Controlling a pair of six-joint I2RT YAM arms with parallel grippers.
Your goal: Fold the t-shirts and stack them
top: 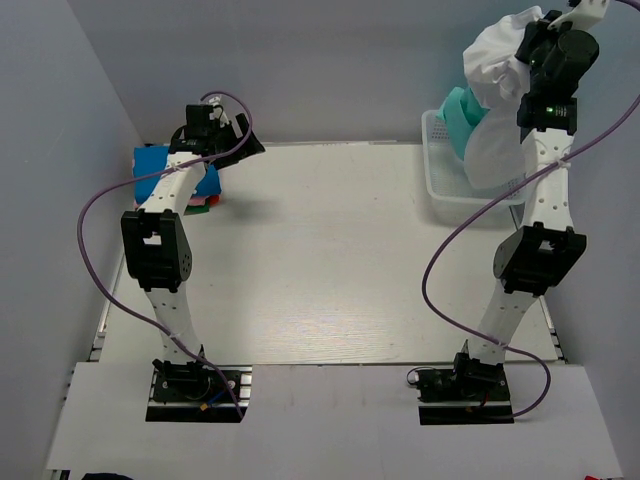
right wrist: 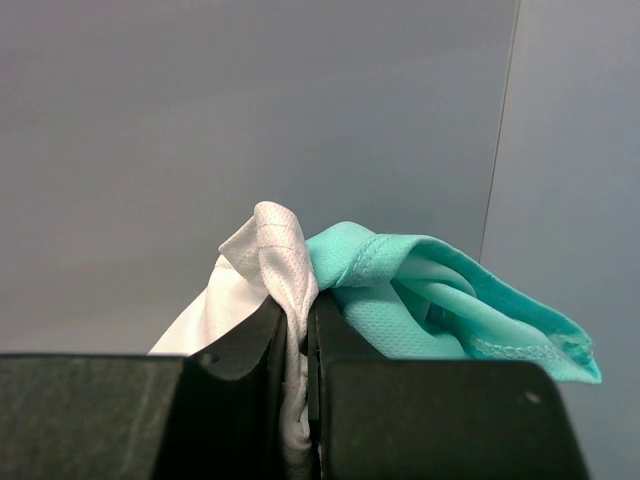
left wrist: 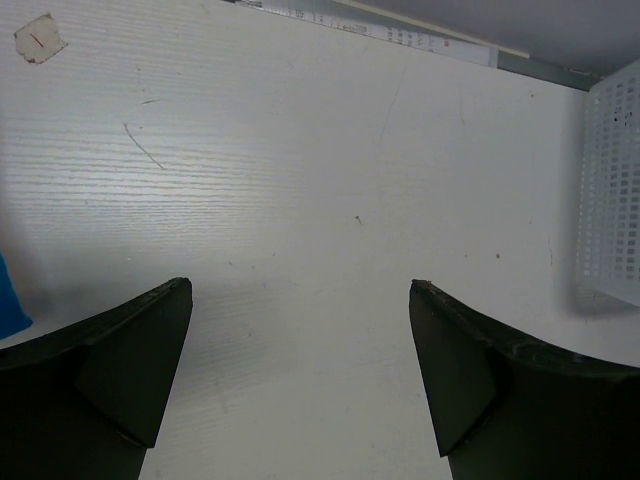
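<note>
High above the white basket (top: 437,195), a white t-shirt (top: 497,62) and a turquoise t-shirt (top: 460,118) hang bunched together. My right gripper is shut on both cloths; the white fabric (right wrist: 285,265) runs between its fingers, and turquoise fabric (right wrist: 390,275) sticks out on the other side. Lower parts of the cloth hang over the basket. At the left my left gripper stands open above the bare table, nothing between its fingers. Beside it lies a stack of folded shirts, a blue one (top: 150,162) on top.
The middle of the white table (top: 320,250) is clear. Grey walls stand behind and on both sides, and the basket sits at the back right edge. Purple cables loop along both arms.
</note>
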